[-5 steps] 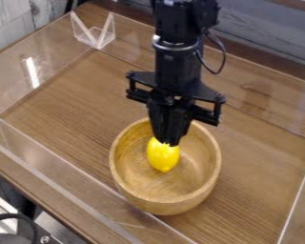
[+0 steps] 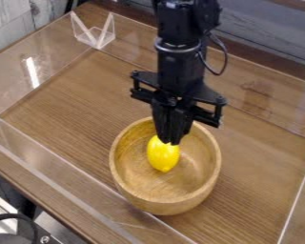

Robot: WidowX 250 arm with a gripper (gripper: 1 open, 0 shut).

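Note:
A yellow lemon-like object (image 2: 163, 154) lies inside a round wooden bowl (image 2: 198, 184) in the lower middle of the table. My black gripper (image 2: 175, 128) hangs over the bowl, just above and beside the yellow object. Its fingertips are dark and overlap the bowl's back part, so I cannot tell how far apart they are or whether they touch the object.
The wooden table (image 2: 66, 105) is mostly clear on both sides of the bowl. A clear plastic piece (image 2: 96, 30) stands at the back left. The table's edge runs along the lower left, with a black cable below it.
The arm has shifted very slightly to the right. The bowl and the yellow object look unchanged.

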